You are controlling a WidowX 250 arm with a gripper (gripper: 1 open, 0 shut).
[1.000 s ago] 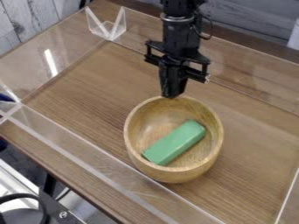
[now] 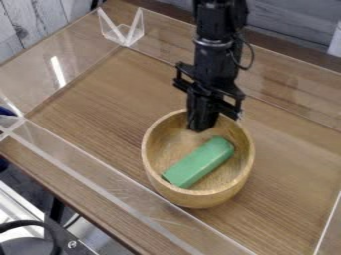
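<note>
A round light-wooden bowl (image 2: 167, 149) sits at the centre front of the table, with a green oblong block (image 2: 200, 163) lying inside it. The dark gripper (image 2: 202, 124) hangs at the bowl's back rim, its tips pointing down. It looks shut, and nothing shows held in it.
The wooden table (image 2: 80, 110) has free room to the left and right of the bowl. A clear plastic object (image 2: 122, 28) stands at the back left. A dark cable (image 2: 40, 227) lies at the lower left.
The arm has come forward and a little down, toward the viewer and over the bowl's back rim. The bowl and green block look unchanged.
</note>
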